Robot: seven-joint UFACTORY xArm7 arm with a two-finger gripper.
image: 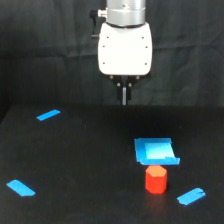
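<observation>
My gripper (124, 101) hangs high over the far part of the dark table, below a white panel (125, 49) on the arm. Its narrow dark fingers point down, too small and dark to show whether they are apart; no object is visible at their tips. A red block (156, 179) with a six-sided outline sits right of centre, towards the front. Just behind it lies a light blue open tray or folded piece (155, 151) with a flap at its front right. The gripper is well above and behind both, touching neither.
Blue tape strips mark the black table (90, 155): one strip (48, 115) at the far left, another (20, 188) at the near left, a third (191, 196) right of the red block. The table's middle and left are bare. Behind hangs a dark curtain (50, 50).
</observation>
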